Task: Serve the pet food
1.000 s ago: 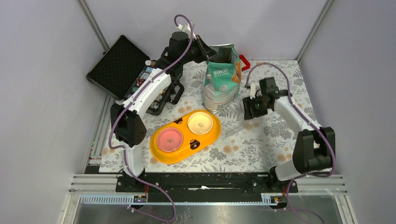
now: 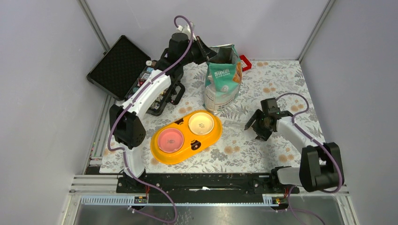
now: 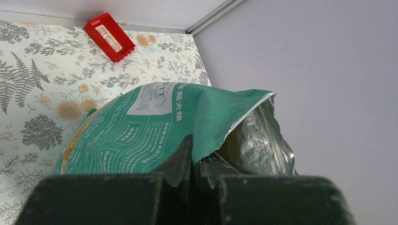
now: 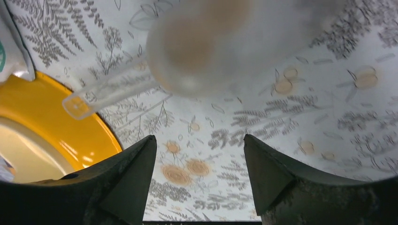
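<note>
In the top view the green and white pet food bag (image 2: 224,79) stands upright with its mouth open. My left gripper (image 2: 213,54) is shut on the bag's rim, and the pinched green edge (image 3: 206,136) shows in the left wrist view. The yellow feeding tray (image 2: 180,158) carries a pink bowl (image 2: 170,140) and a cream bowl (image 2: 201,123). A clear scoop (image 4: 206,56) lies near my right gripper, beyond its fingertips. The right fingers stand apart with nothing between them. From above, the scoop is barely visible around that gripper (image 2: 251,132).
An open black case (image 2: 119,65) with small items sits at the back left. Behind the bag is a red box (image 2: 245,63), seen again as a red tray (image 3: 110,37) in the left wrist view. The front right of the patterned table is free.
My right gripper has swung toward the front of the table and slightly right, and its fingers now look spread. The left arm and the bag have stayed in place.
</note>
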